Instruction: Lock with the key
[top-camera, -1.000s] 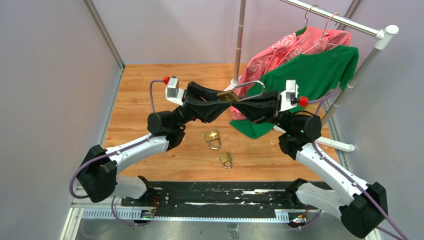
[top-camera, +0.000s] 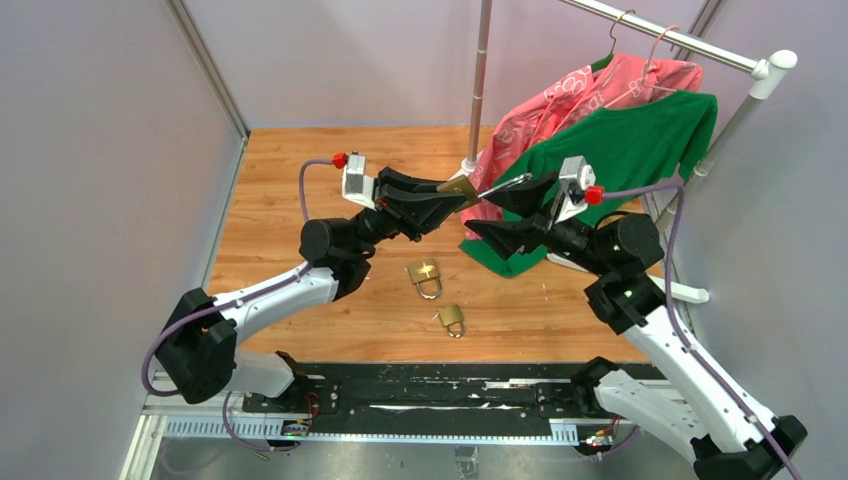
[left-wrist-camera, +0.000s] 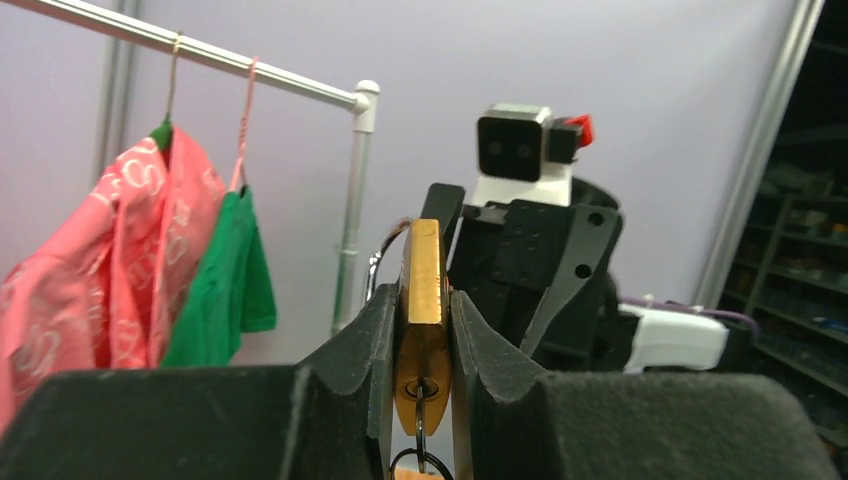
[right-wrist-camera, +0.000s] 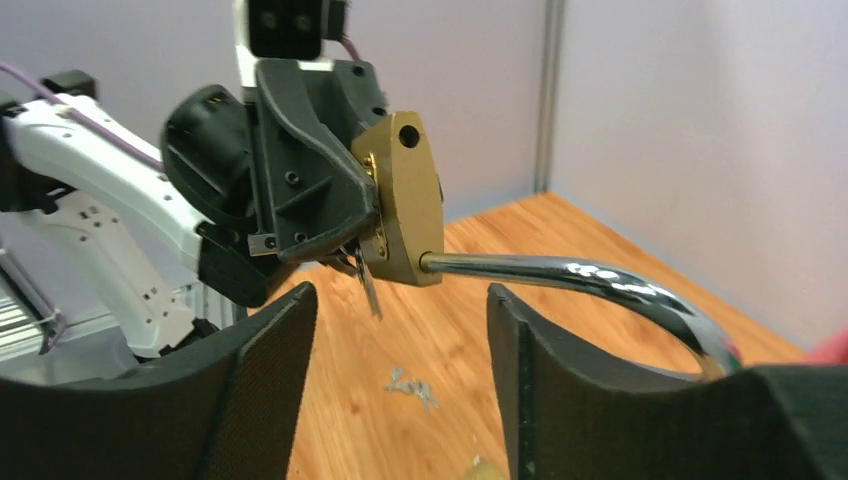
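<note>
My left gripper (top-camera: 440, 197) is shut on a brass padlock (left-wrist-camera: 424, 270), held upright in the air with its steel shackle (right-wrist-camera: 560, 272) reaching toward my right gripper (top-camera: 500, 215). A key (right-wrist-camera: 366, 282) shows below the padlock's body at the left fingers. The right gripper stands part open close beside the shackle, with a gap between its fingertips in the right wrist view. Two more padlocks, a larger one (top-camera: 424, 272) and a smaller one (top-camera: 450, 316), lie on the wooden table below.
A clothes rack (top-camera: 728, 58) with pink (top-camera: 530, 120) and green (top-camera: 640, 135) garments fills the back right. Walls (top-camera: 120, 150) enclose the sides. The wooden table (top-camera: 280, 190) is mostly clear at the back left and front.
My right gripper has opened and drawn back to the right from the padlock, its arm shifting. The shackle looks tilted differently. The left arm has moved very little.
</note>
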